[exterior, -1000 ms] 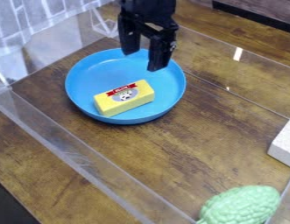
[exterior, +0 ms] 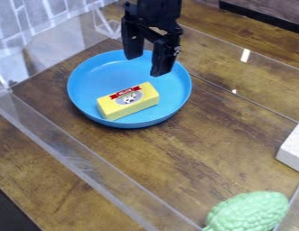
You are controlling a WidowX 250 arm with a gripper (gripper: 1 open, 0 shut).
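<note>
A blue round plate [exterior: 91, 81] lies on the wooden table at the upper left, holding a yellow box [exterior: 127, 101] with a red label. The black gripper [exterior: 149, 59] hangs over the back part of the plate, above and behind the box, its two fingers spread open with nothing visible between them.
A green brain-shaped object [exterior: 246, 213] lies at the front right, and a white block [exterior: 292, 146] at the right edge. The wooden table [exterior: 200, 144] is otherwise bare right of and in front of the plate. Clear plastic strips cross it.
The gripper has shifted very slightly, with its fingers a little differently angled over the plate. The box and plate have not moved.
</note>
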